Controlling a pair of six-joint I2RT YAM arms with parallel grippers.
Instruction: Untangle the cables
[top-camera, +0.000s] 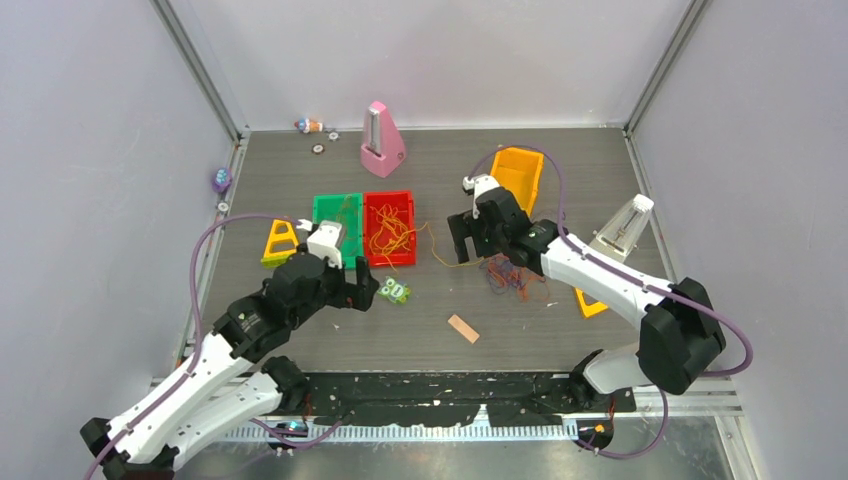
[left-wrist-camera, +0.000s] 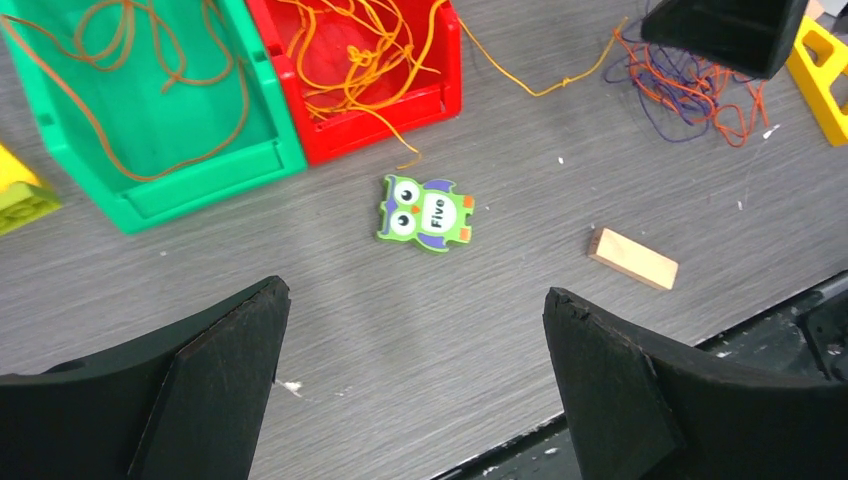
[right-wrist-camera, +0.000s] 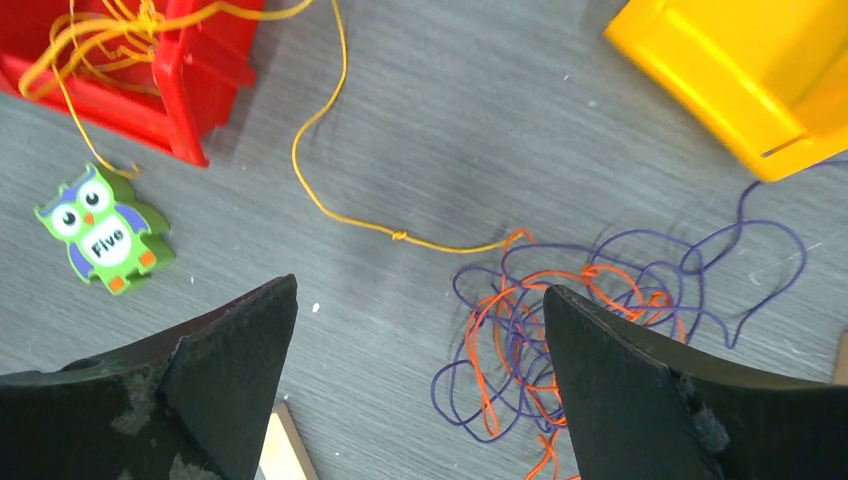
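Note:
A yellow cable (left-wrist-camera: 358, 55) lies heaped in the red bin (left-wrist-camera: 385, 118), and one strand runs out over the table to a tangle of purple and orange cables (right-wrist-camera: 520, 330). A small knot (right-wrist-camera: 400, 236) shows along that strand. In the green bin (left-wrist-camera: 210, 180) rests a loose orange cable (left-wrist-camera: 90, 118). My left gripper is open above the table, just left of the owl block, with nothing between its fingers. The right gripper hangs open and empty above the table; its right finger (right-wrist-camera: 630, 390) covers part of the tangle.
An owl block (left-wrist-camera: 425, 212) and a wooden block (left-wrist-camera: 633, 259) lie on the front table. Behind the tangle stands a yellow-orange bin (top-camera: 517, 178). A pink metronome (top-camera: 382, 142) is at the back, a clear one (top-camera: 622, 228) at the right.

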